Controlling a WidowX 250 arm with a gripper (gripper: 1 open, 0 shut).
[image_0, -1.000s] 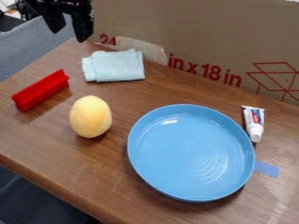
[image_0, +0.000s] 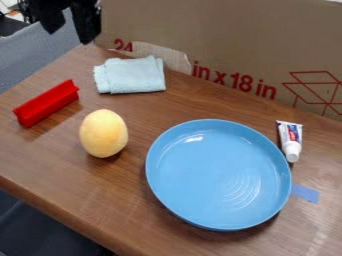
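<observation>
My black gripper (image_0: 67, 20) hangs at the top left, above the back of the table and partly out of frame, its fingers open. Below it a folded light blue cloth (image_0: 128, 75) lies on the wood. A red bar-shaped object (image_0: 47, 102) sits at the left edge. A pale yellow, rounded object (image_0: 103, 133) is left of centre. A blue plate (image_0: 218, 175) fills the lower right, with a toothpaste tube (image_0: 291, 141) to its right.
A cardboard box (image_0: 227, 45) stands along the back. The wooden table (image_0: 120, 190) has bare space at the front left and centre. Blue tape (image_0: 305, 194) is stuck right of the plate.
My gripper has shifted slightly up and to the left. The objects on the table have not moved.
</observation>
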